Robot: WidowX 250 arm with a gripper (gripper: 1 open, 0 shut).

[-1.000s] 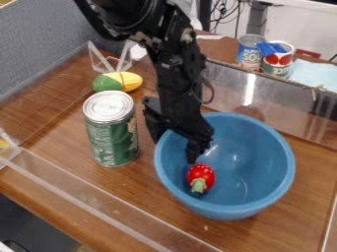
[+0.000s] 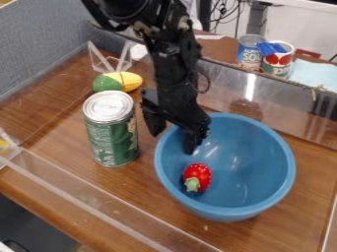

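A blue bowl (image 2: 245, 182) sits on the wooden floor of a clear-walled tray, with a red strawberry (image 2: 198, 177) lying inside toward its left. My black gripper (image 2: 176, 132) hangs over the back left of the bowl, above the strawberry, open, with nothing seen between its fingers; the fingertips are partly hard to make out against the dark arm.
A green-labelled can (image 2: 110, 138) stands left of the bowl. Behind it lie a green object (image 2: 106, 84) and a yellow corn (image 2: 126, 79). Cans (image 2: 277, 59) and a pale cloth (image 2: 316, 75) sit beyond the back wall.
My gripper has risen a little and shifted slightly left from over the bowl. The strawberry and bowl look nearly unchanged.
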